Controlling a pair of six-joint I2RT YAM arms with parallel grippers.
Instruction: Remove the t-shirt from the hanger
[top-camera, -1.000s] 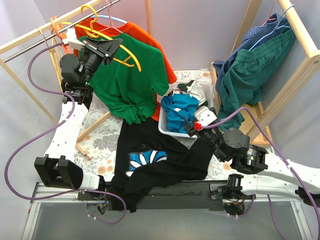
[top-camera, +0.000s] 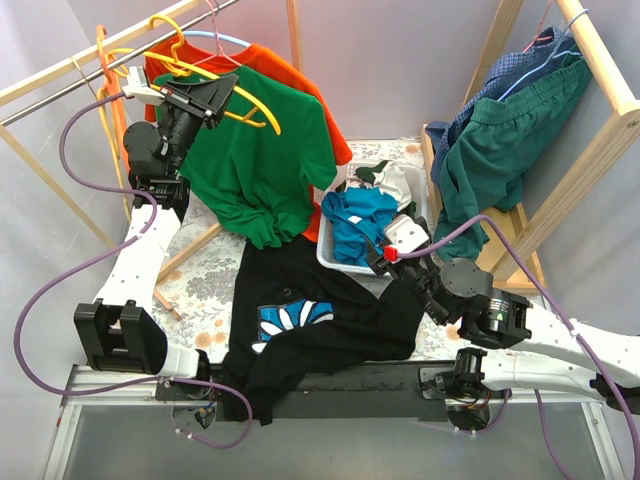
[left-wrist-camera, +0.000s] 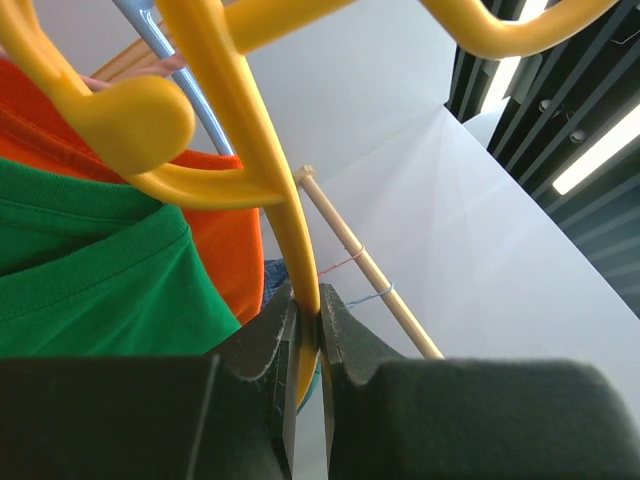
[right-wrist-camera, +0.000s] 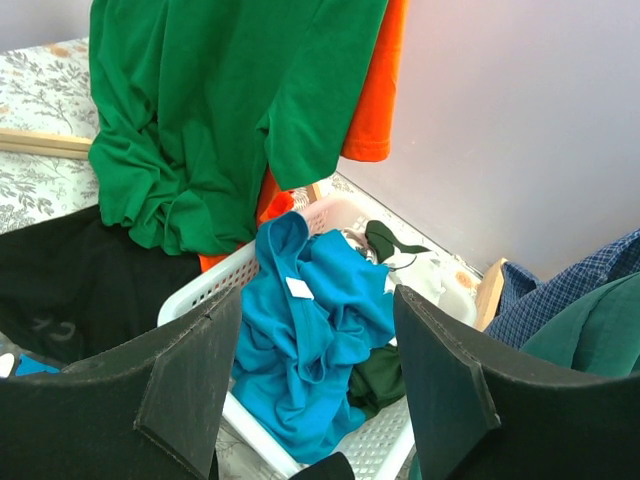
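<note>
A bare yellow hanger (top-camera: 258, 107) is up by the rail at the left, with my left gripper (top-camera: 228, 92) closed on one of its bars. In the left wrist view the hanger's bar (left-wrist-camera: 275, 190) runs down between the two fingertips. No cloth shows on this hanger. A black t-shirt (top-camera: 345, 338) with a blue and white flower print lies crumpled on the table's front half. Over the front of the basket my right gripper stands open, holding nothing.
A green shirt (top-camera: 265, 150) and an orange shirt (top-camera: 325, 105) hang at the left rack, close to the yellow hanger. The white basket (top-camera: 348, 268) holds teal and other clothes. Green shorts (top-camera: 520, 140) hang on the right rack.
My left gripper has shifted slightly left, and the yellow hanger has swung a little with it, its hook moving left near the rail. The black t-shirt has stayed still, while the right gripper has sunk slightly.
</note>
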